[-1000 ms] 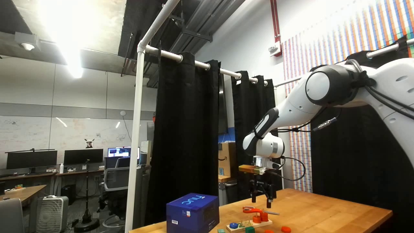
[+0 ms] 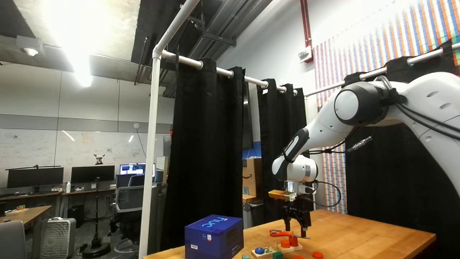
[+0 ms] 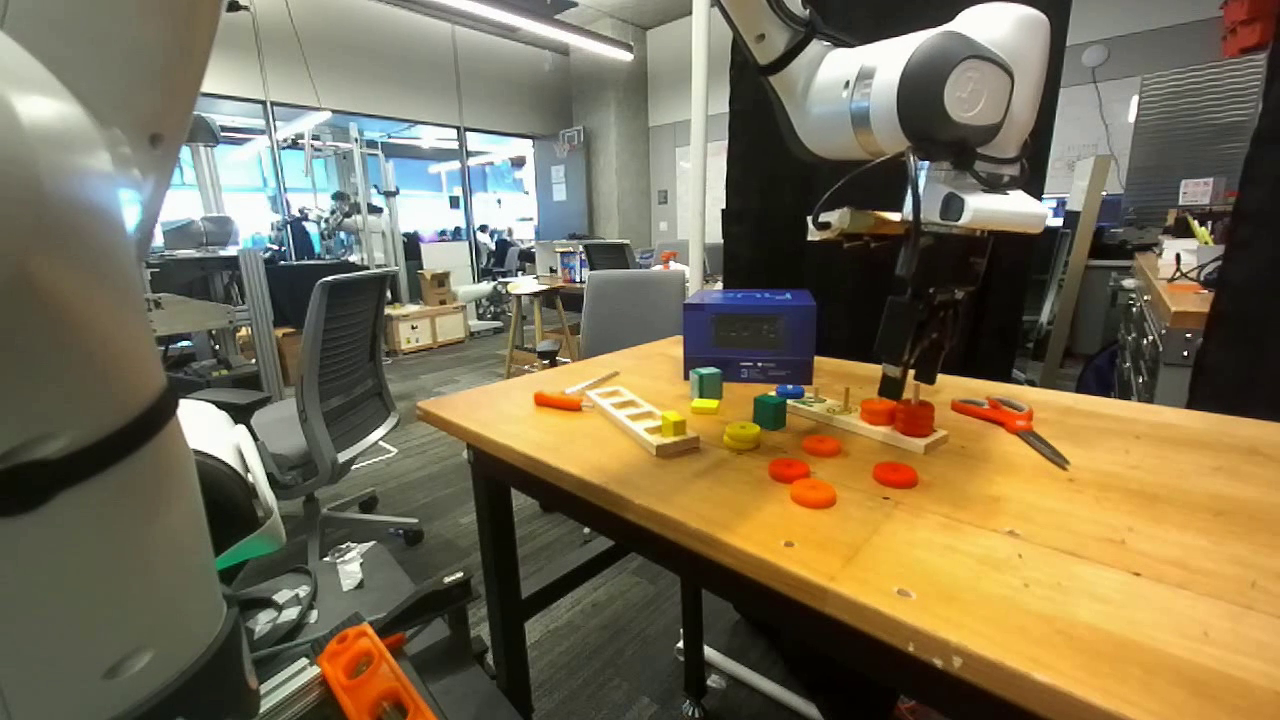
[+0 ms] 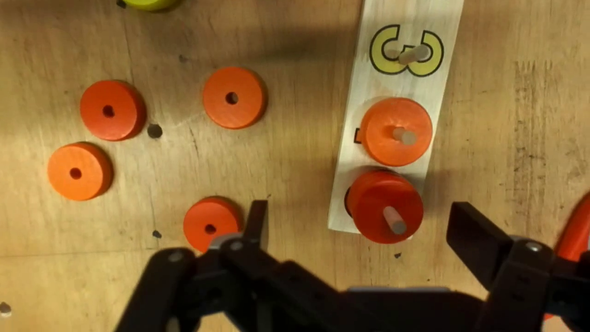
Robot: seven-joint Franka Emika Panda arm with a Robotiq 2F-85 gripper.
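Observation:
In the wrist view a narrow wooden peg board [image 4: 341, 182] runs upward, with yellow numerals on it. Its lowest peg carries a stack of red discs [image 4: 376, 213], and the peg above holds an orange disc [image 4: 390, 141]. A third peg [image 4: 415, 54] beside the yellow 3 stands bare. My gripper is open above the board's near end, fingers spread to either side of the red stack with nothing held. On the table to the left lie loose discs: an orange one [image 4: 232, 97], a red one [image 4: 110, 110] and others.
Orange-handled scissors [image 3: 1008, 420] lie right of the board. Green blocks [image 3: 769, 410], yellow discs [image 3: 741, 438], a wooden frame [image 3: 636, 420] and an orange-handled tool [image 3: 558, 401] are to its left. A blue box [image 3: 750, 336] stands behind. The table's right side is clear.
My gripper has come down closer to the table and shifted slightly right in exterior view 1. The board and discs visible there look unmoved.

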